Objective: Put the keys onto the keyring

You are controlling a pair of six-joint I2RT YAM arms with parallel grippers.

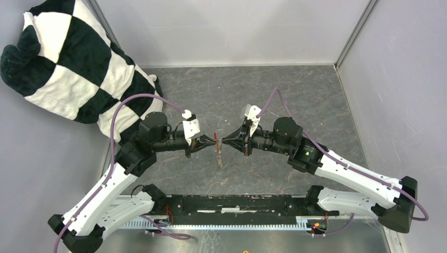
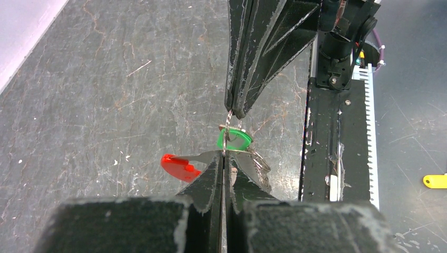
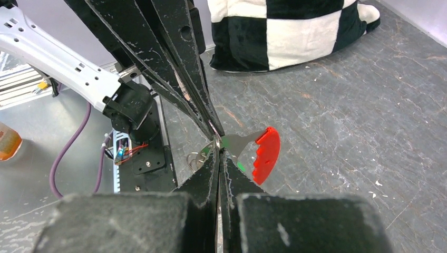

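My left gripper [image 1: 214, 141] and right gripper [image 1: 223, 140] face each other tip to tip over the middle of the floor. Between them is the thin wire keyring [image 2: 227, 132]. Its wire runs into the tips of both, and each gripper looks shut on it. A red-headed key [image 2: 179, 167] and a green-headed key [image 2: 235, 139] hang close below the tips in the left wrist view. The right wrist view shows the red key [image 3: 267, 154] on the far side. My fingertips partly cover the keys' holes, so I cannot tell whether each is threaded. A metal chain [image 1: 219, 158] dangles below.
A black-and-white checkered cushion [image 1: 79, 63] fills the back left corner. The grey floor [image 1: 274, 84] around the arms is clear. A yellow object [image 2: 435, 181] lies past the black front rail [image 1: 232, 203].
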